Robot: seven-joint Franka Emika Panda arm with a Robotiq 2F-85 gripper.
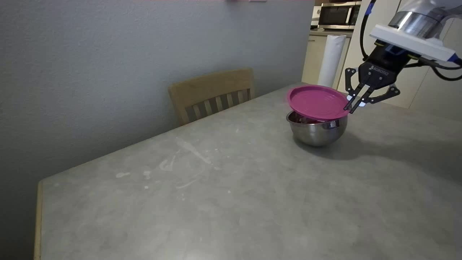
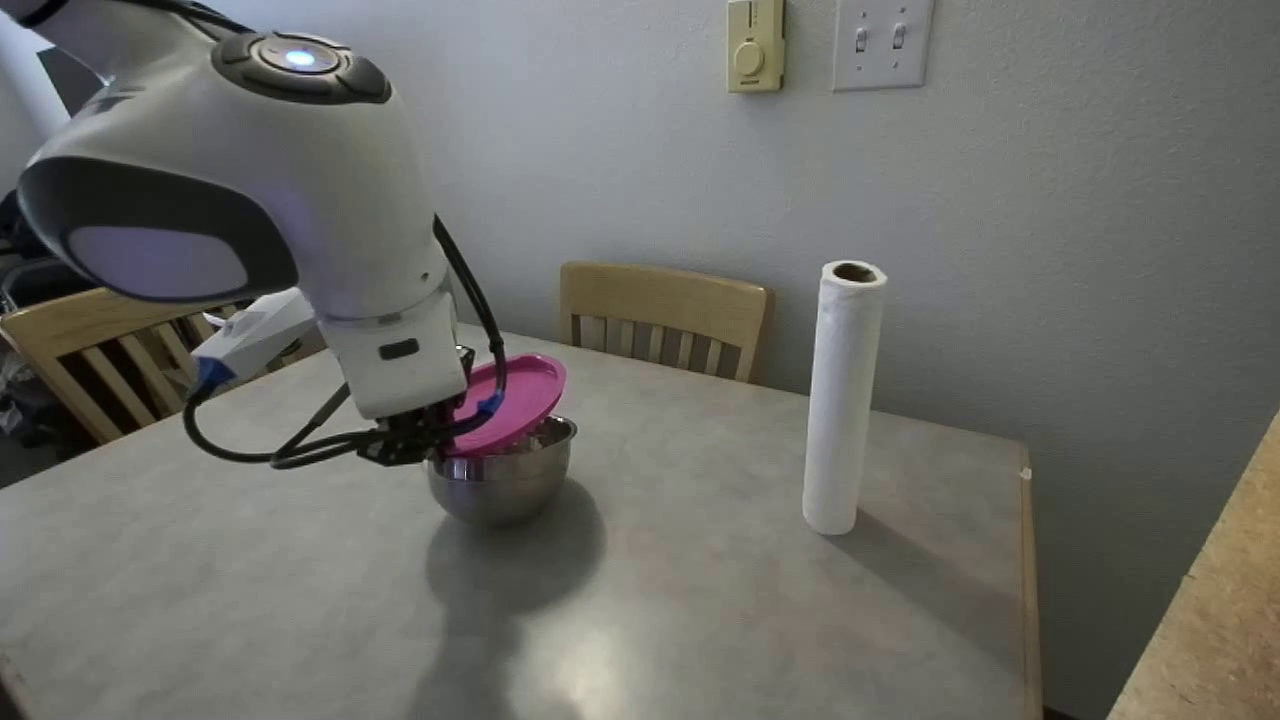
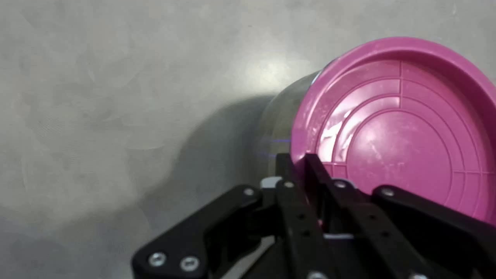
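A round magenta lid point(image 1: 318, 102) is tilted over the mouth of a steel bowl point(image 1: 317, 133) on the table. My gripper point(image 1: 352, 106) is shut on the lid's rim at the side nearest the arm. In the wrist view the lid point(image 3: 400, 135) spans the right side, its edge pinched between the fingertips, and covers most of the bowl point(image 3: 281, 116). Something reddish shows inside the bowl under the raised lid, too hidden to make out. From the second exterior view, the arm blocks the fingers, while the lid point(image 2: 522, 402) slants above the bowl point(image 2: 504, 480).
A white paper towel roll point(image 2: 842, 402) stands upright on the table, to the right of the bowl in the second exterior view. Wooden chairs point(image 2: 666, 306) stand against the table's far edge. Most of the grey tabletop point(image 1: 216, 186) is bare.
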